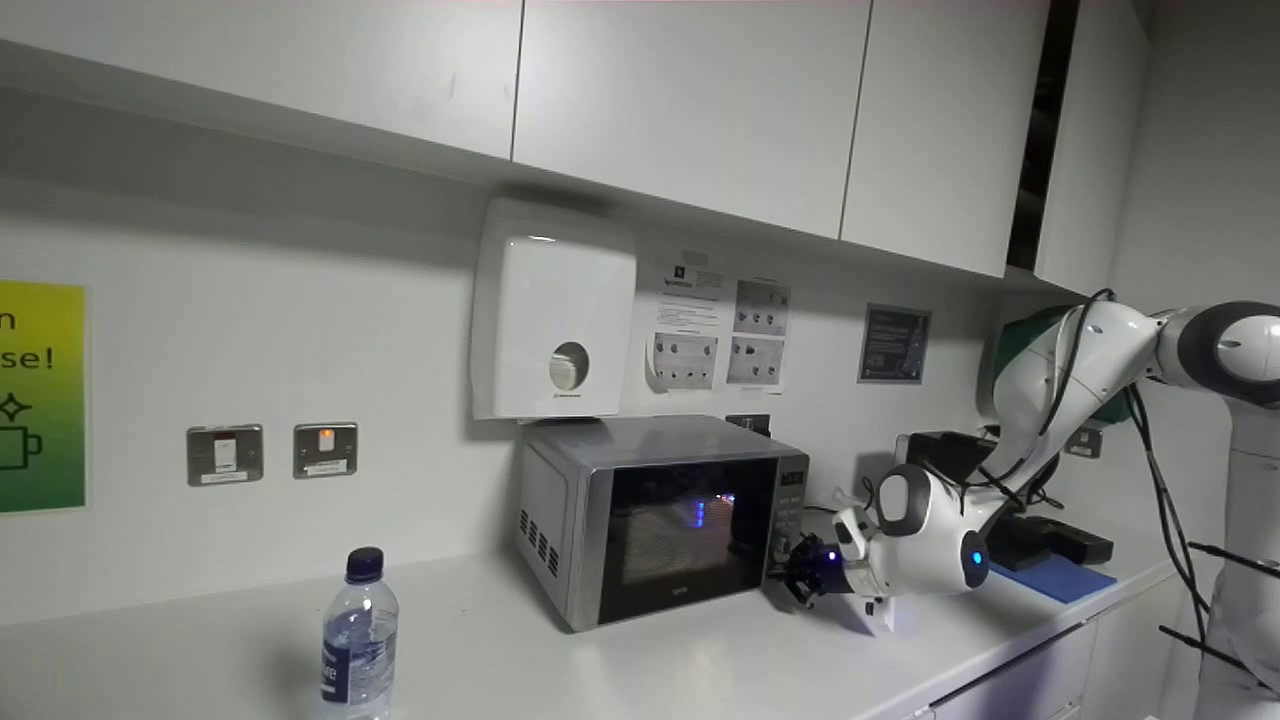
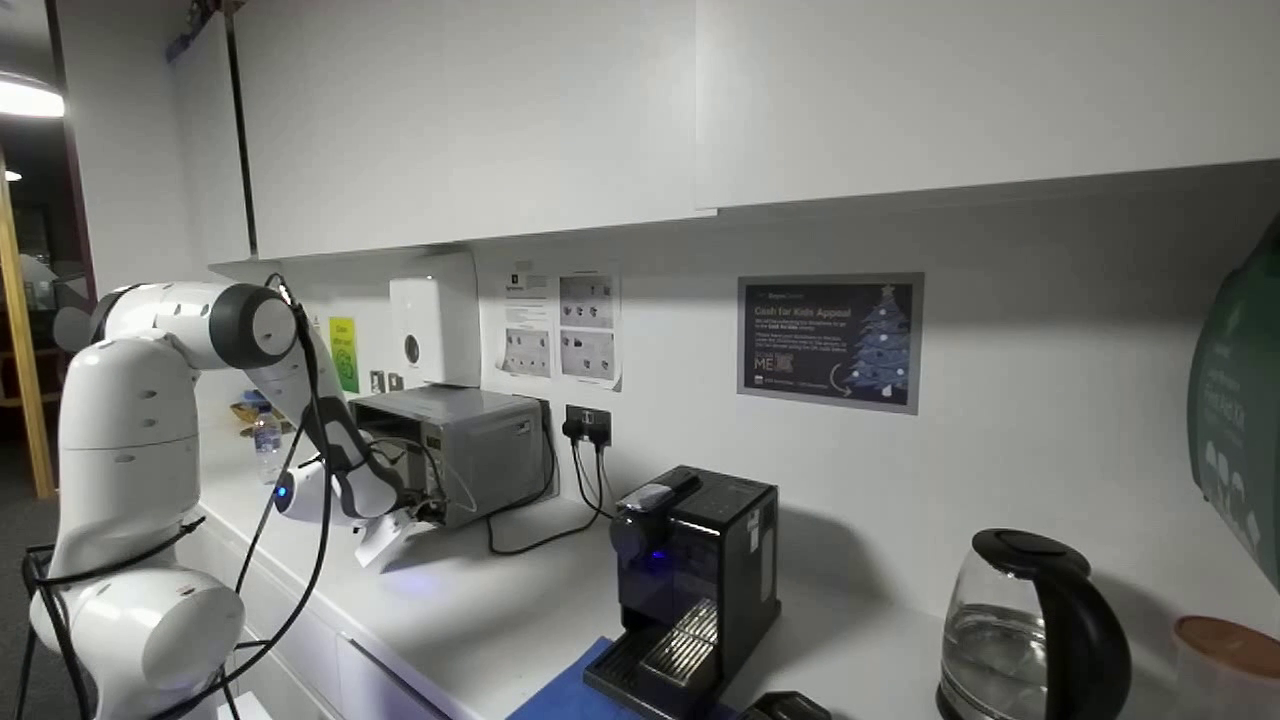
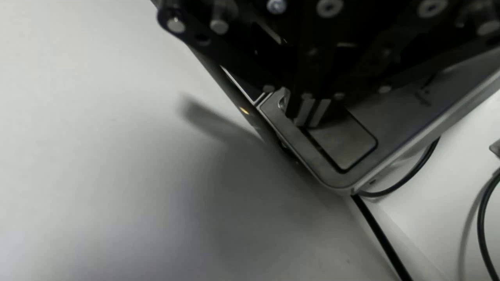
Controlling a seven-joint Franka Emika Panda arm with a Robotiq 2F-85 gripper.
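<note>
A silver microwave (image 1: 696,528) with a dark glass door stands against the back wall, its door closed in exterior view 1. My gripper (image 1: 780,569) is at the lower right of its front, by the control panel (image 1: 788,498). Seen from the wrist, the gripper is shut, its fingers (image 3: 320,112) side by side with nothing showing between them. Their tips overlap a large rectangular button (image 3: 349,143) at the panel's lower end; whether they touch it I cannot tell. In exterior view 2 the arm hides much of the microwave's (image 2: 480,438) front.
A water bottle (image 1: 359,642) stands on the counter to the left. Along the other side are a black coffee machine (image 2: 702,576) on a blue mat (image 2: 558,690) and a glass kettle (image 2: 1020,636). Power cables (image 2: 546,538) lie behind the microwave. Counter space in front is clear.
</note>
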